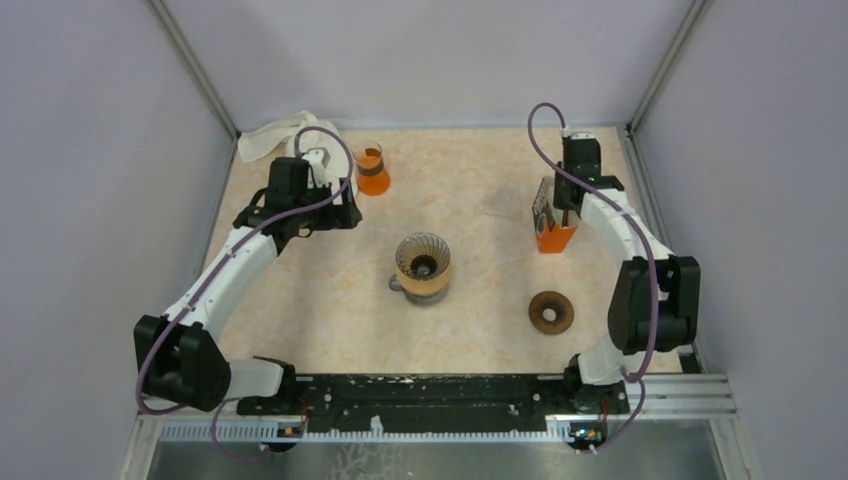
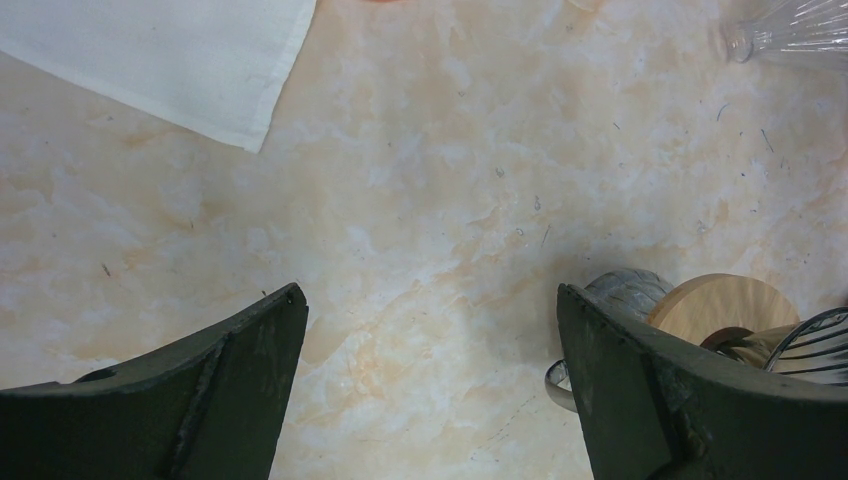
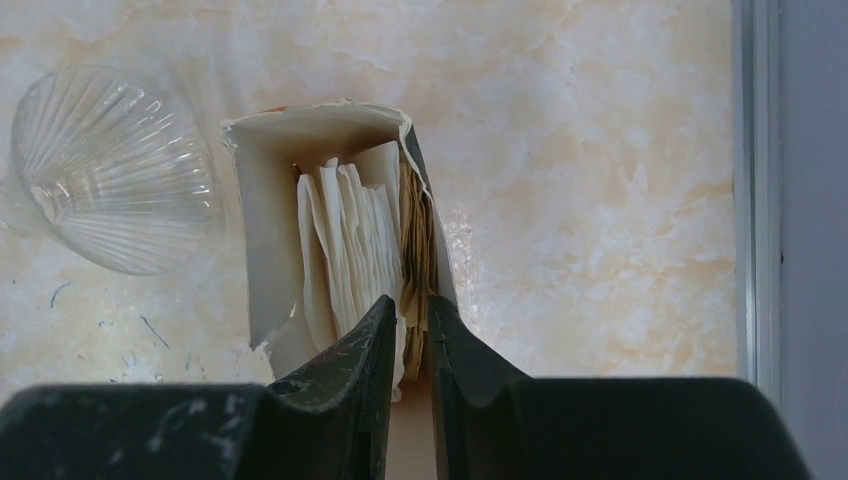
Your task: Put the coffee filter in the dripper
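Note:
The dripper (image 1: pixel 422 275) sits on its carafe at the table's middle. An orange box (image 1: pixel 553 240) at the right holds white and brown paper filters (image 3: pixel 350 245). My right gripper is over this box, its fingertips a short gap apart at the filters; whether paper is between them is unclear. My left gripper stands open and empty at the left, above the table.
A clear ribbed cone (image 3: pixel 115 170) lies left of the box. A brown ring (image 1: pixel 550 300) lies front right, an orange beaker (image 1: pixel 372 178) and white cloth (image 2: pixel 160 55) back left. The table between is mostly clear.

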